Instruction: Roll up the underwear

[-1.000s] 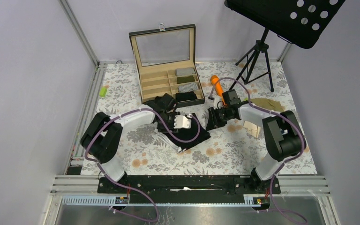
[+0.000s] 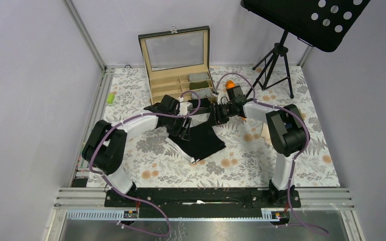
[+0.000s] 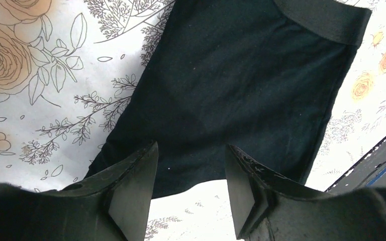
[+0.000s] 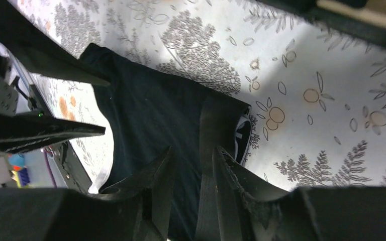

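Observation:
The black underwear lies spread on the floral table with a pale edge showing at lower left. My left gripper is above it in the left wrist view, fingers apart and nothing between them. My right gripper stands open over a folded edge of the black cloth, near the cloth's upper right part in the top view. The top view partly hides the cloth under both grippers.
An open compartment box with folded cloths stands behind. An orange object and a black music stand are at back right, a green block at left. The front of the table is clear.
My right gripper has moved up and left toward the cloth's far corner. My left gripper has shifted slightly left and turned, uncovering more of the cloth.

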